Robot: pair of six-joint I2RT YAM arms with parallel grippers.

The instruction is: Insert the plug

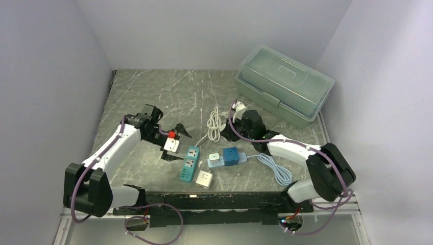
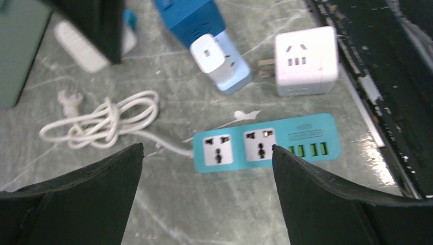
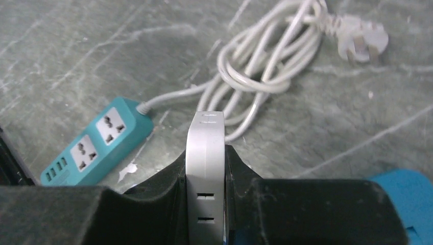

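Observation:
My left gripper (image 1: 173, 143) stands open, left of the teal power strip (image 1: 189, 164), whose sockets face up in the left wrist view. A white cube adapter (image 2: 306, 58) with prongs lies on the table beside that strip. My right gripper is shut on a white adapter (image 3: 205, 163), held above the coiled white cable (image 1: 213, 122). A light-blue strip (image 2: 236, 71) carries a white plug (image 2: 212, 58) and a blue cube adapter (image 1: 230, 156).
A lidded green box (image 1: 284, 84) fills the back right. Light-blue cable (image 1: 281, 173) is coiled at the right front. The back left of the table (image 1: 153, 89) is clear, and walls border both sides.

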